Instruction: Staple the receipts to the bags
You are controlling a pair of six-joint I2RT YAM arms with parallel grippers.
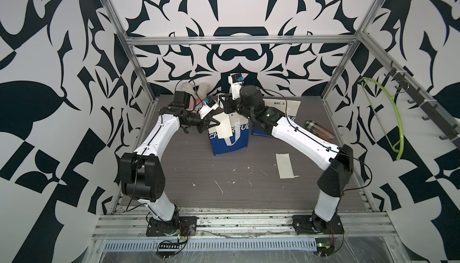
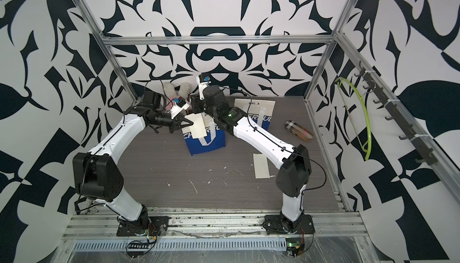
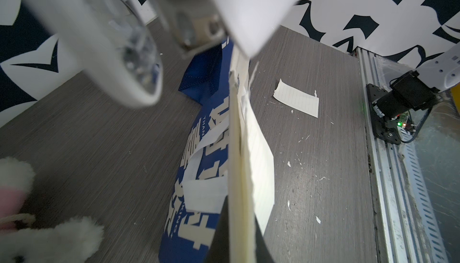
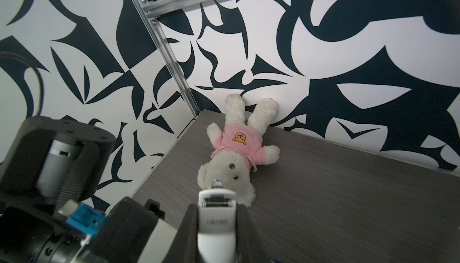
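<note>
My left gripper (image 1: 210, 121) is shut on the top of a blue bag (image 1: 227, 143) with a cream receipt (image 1: 223, 127) against it. In the left wrist view, a blurred white stapler (image 3: 119, 66) hangs over the bag's top edge (image 3: 237, 78). My right gripper (image 1: 225, 101) is shut on the stapler (image 4: 216, 224), close beside the left gripper, above the bag. A second bag (image 2: 254, 104) lies behind the right arm. A loose receipt (image 1: 284, 166) lies on the table at the front right.
A white teddy in pink (image 4: 242, 145) lies at the back left corner. A patterned cylindrical object (image 2: 298, 129) lies at the right. The front middle of the table (image 2: 206, 181) is clear apart from paper scraps. A green hanger-like loop (image 1: 397, 119) hangs on the right rail.
</note>
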